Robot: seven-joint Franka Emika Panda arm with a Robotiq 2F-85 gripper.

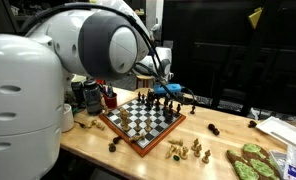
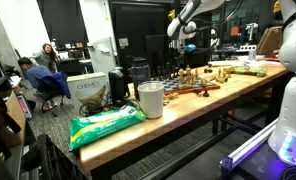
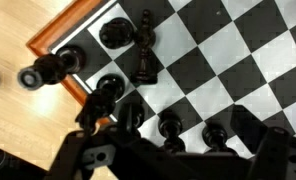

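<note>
A chessboard (image 1: pixel 148 127) with a brown-orange rim lies on the wooden table, pieces standing on it. My gripper (image 1: pixel 168 92) is over its far side, among or just above the dark pieces; the exact height is hard to tell. In the wrist view, the open gripper has its two dark fingers (image 3: pixel 256 132) wide apart at the bottom. Dark pawns (image 3: pixel 170 128) appear in the gap between them, not gripped. Farther up stand a slim dark piece (image 3: pixel 144 50) and a round-topped one (image 3: pixel 117 32). A tall dark piece (image 3: pixel 50 69) is near the rim.
Loose light pieces (image 1: pixel 196 148) stand on the table right of the board. A green-brown mat (image 1: pixel 250 163) and a white tray (image 1: pixel 284 131) lie farther right. Left of the board is a red cup (image 1: pixel 110 97). A green bag (image 2: pixel 106 124) lies at the table's end.
</note>
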